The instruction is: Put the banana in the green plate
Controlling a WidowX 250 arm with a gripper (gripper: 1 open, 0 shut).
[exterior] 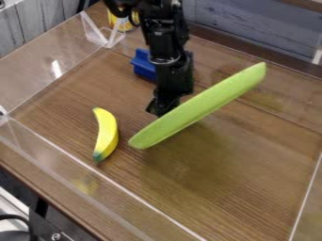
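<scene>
A yellow banana (105, 134) lies on the left part of the wooden table, its greenish tip toward the front. To its right, the green plate (201, 105) is tilted and seen nearly edge-on, as a long slanted strip. My black gripper (161, 107) reaches down from the top to the plate's left side. The plate looks raised, with its edge at the gripper. The fingertips are dark and partly hidden, but they appear closed on the plate's rim.
A blue object (145, 64) stands behind the gripper. At the back left are a yellow item (120, 21) and a white one (96, 30). Clear low walls edge the table (239, 179), whose front and right are bare.
</scene>
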